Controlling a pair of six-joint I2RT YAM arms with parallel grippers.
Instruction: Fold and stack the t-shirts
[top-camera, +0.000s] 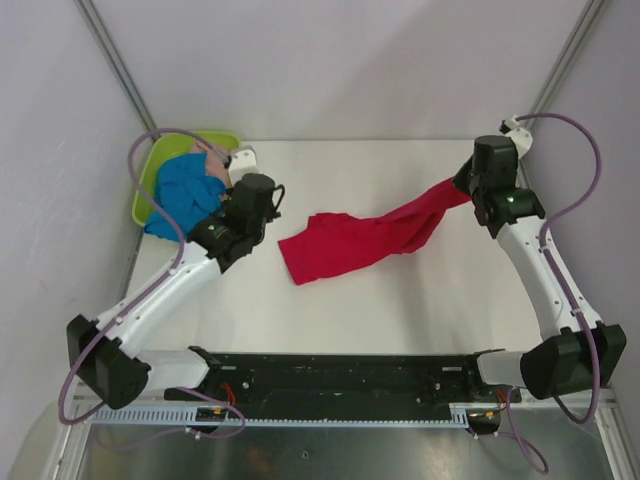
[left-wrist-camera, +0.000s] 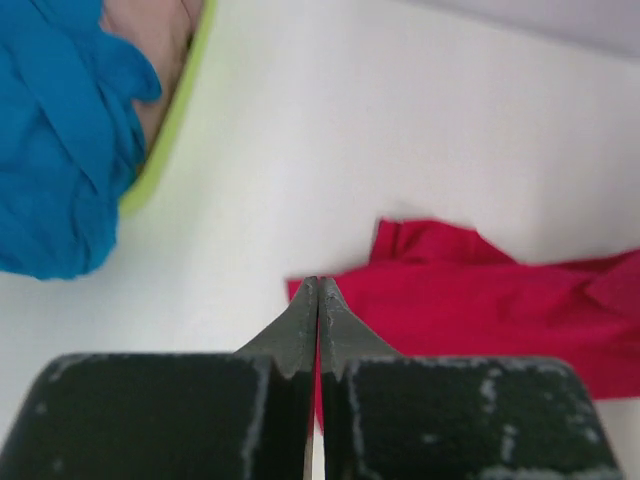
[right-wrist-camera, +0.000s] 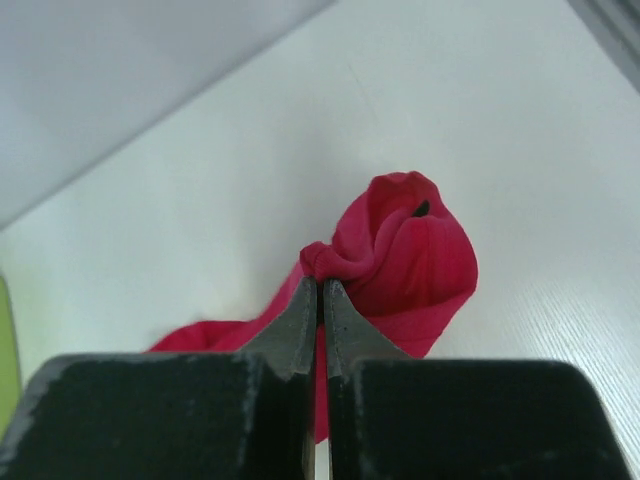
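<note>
The red t-shirt (top-camera: 345, 243) lies bunched and stretched across the middle of the table, its right end rising to my right gripper (top-camera: 463, 180). That gripper is shut on the shirt, and in the right wrist view a gathered red fold (right-wrist-camera: 410, 255) hangs over its fingertips. My left gripper (top-camera: 275, 211) is shut and raised just beyond the shirt's left end. In the top view a strip of white table separates them. Red cloth (left-wrist-camera: 450, 300) shows blurred behind the left fingers in the left wrist view, with none visibly pinched.
At the back left stands a green bin (top-camera: 146, 178) holding a blue cloth (top-camera: 186, 190) and a pinkish cloth (top-camera: 214, 164). The blue cloth spills over its side onto the table. The table (top-camera: 450, 310) is otherwise bare in front of the shirt and behind it.
</note>
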